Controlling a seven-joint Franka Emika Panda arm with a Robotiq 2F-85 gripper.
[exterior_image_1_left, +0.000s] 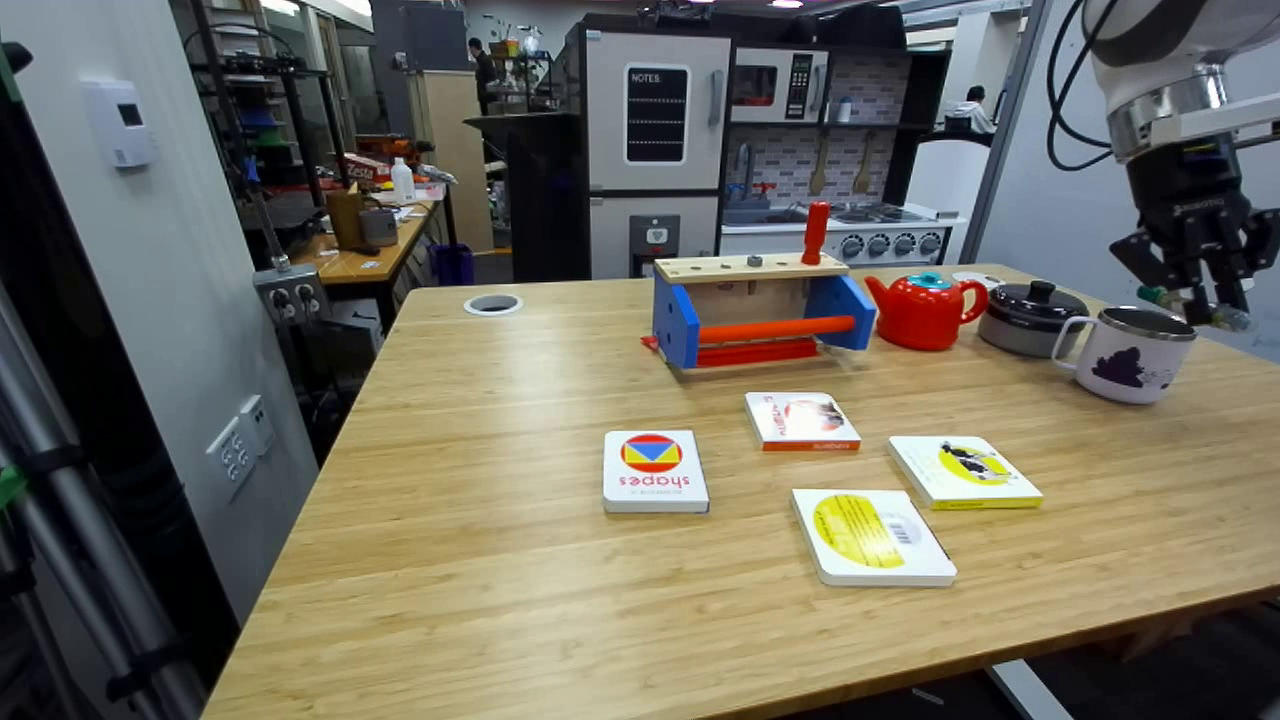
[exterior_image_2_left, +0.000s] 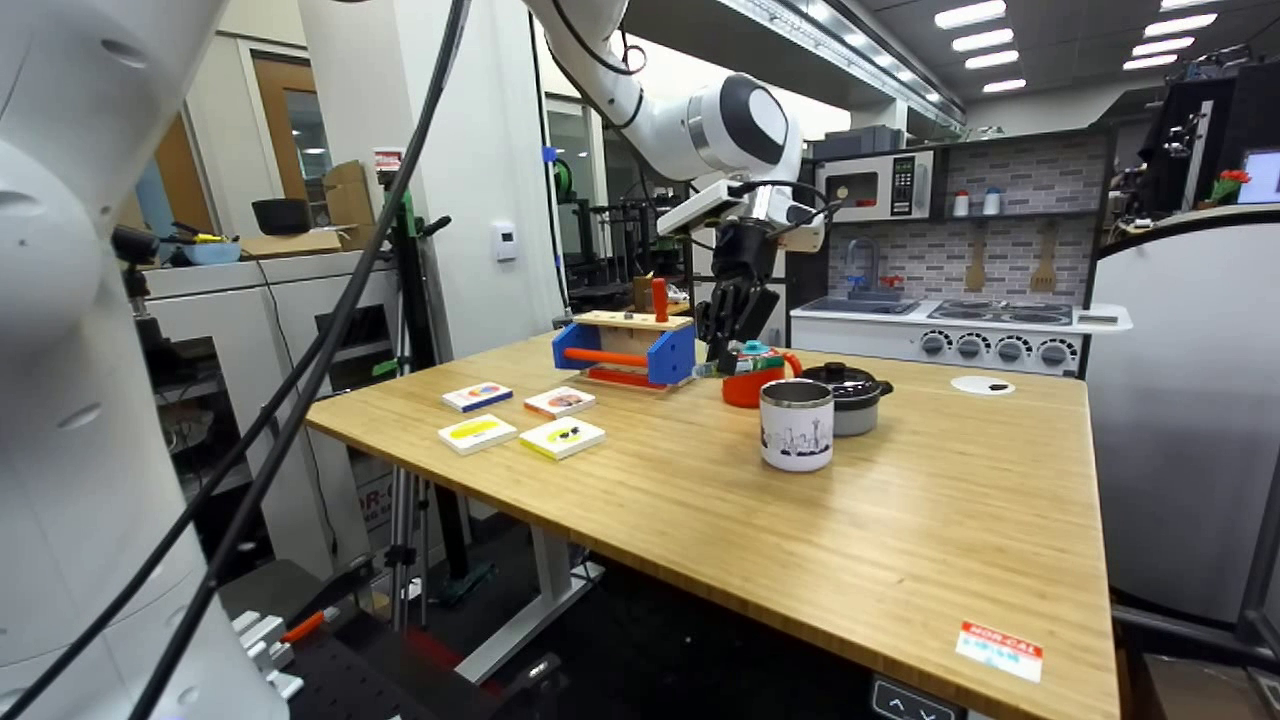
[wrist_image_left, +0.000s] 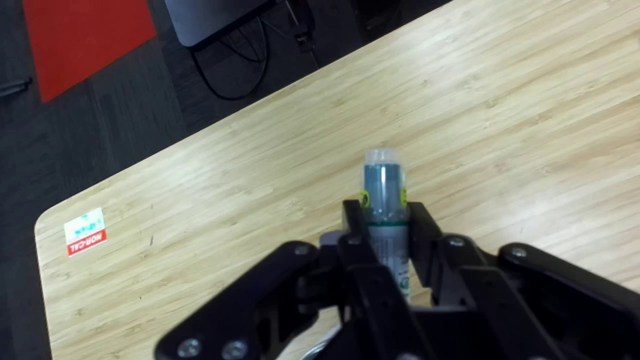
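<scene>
A slim tube (wrist_image_left: 384, 183), with a translucent cap, a blue-grey section and a printed white label, is pinched between the black fingers of my gripper. In exterior view 1 my gripper (exterior_image_1_left: 1203, 306) is raised above the table at the far right, just over the back of the white mug (exterior_image_1_left: 1122, 360). The tube's ends stick out on both sides of the fingers, one of them green. Exterior view 2 shows the gripper (exterior_image_2_left: 726, 360) in front of the red teapot (exterior_image_2_left: 746, 389), which it partly covers.
A dark-lidded pot (exterior_image_1_left: 1032, 318) stands beside the mug. Left of the teapot is a blue and wooden toy bench (exterior_image_1_left: 768, 314). Several small board books, including the shapes book (exterior_image_1_left: 655, 470), lie mid-table. The table's end near the NOR-CAL sticker (exterior_image_2_left: 999, 649) is clear.
</scene>
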